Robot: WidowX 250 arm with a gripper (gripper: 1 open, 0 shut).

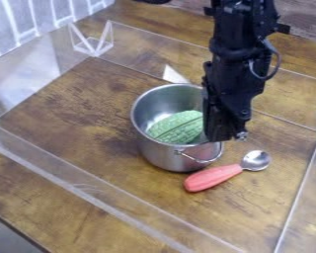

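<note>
A steel pot (161,148) stands on the wooden table with a green, textured, elongated object (174,126) lying inside it. My black gripper (224,128) hangs at the pot's right rim, its lower part partly over the pot; whether its fingers are open or shut is unclear. A spoon-like utensil with a pink handle (213,177) and a metal bowl end (256,160) lies in front of the pot, to the right.
Clear plastic walls surround the wooden work area (68,128). The left half of the table is bare. A grey wall with white lines (23,20) is at the back left.
</note>
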